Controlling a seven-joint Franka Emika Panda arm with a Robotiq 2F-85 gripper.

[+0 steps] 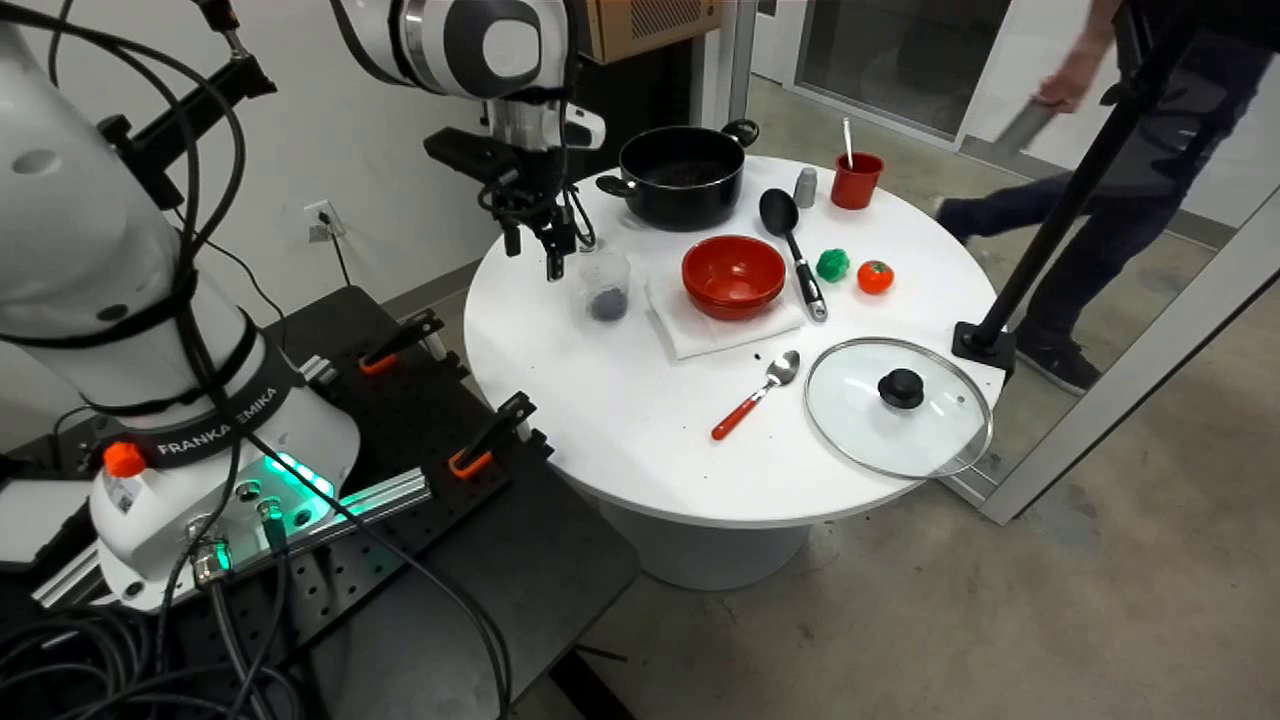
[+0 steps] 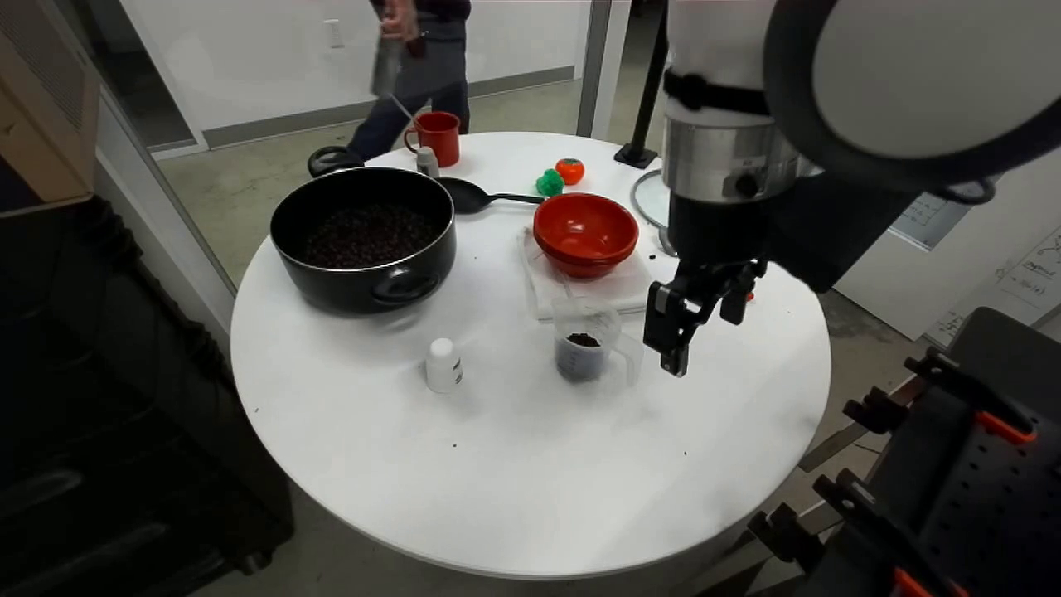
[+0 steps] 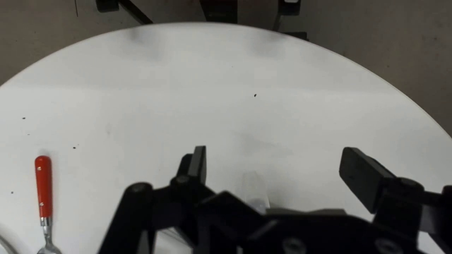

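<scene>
My gripper (image 2: 696, 333) is open above the table, nothing in its fingers. Beside it in exterior view 2, just to the left, stands a clear measuring cup (image 2: 582, 348) with dark contents at the bottom, its handle toward the gripper. Between the spread fingers in the wrist view, the cup's pale handle (image 3: 254, 188) shows low down; the gripper body hides most of the cup. A white-capped bottle (image 2: 443, 366) stands left of the cup. The black pot (image 2: 363, 239) with dark beans inside sits at the far left.
Stacked red bowls (image 1: 733, 276) rest on a white cloth (image 1: 710, 334). A black spoon (image 1: 793, 248), green broccoli (image 1: 833, 265), tomato (image 1: 875, 277), red mug (image 1: 857, 181), red-handled spoon (image 1: 756, 395) and glass lid (image 1: 858, 414) lie around. The table's front in exterior view 2 is clear.
</scene>
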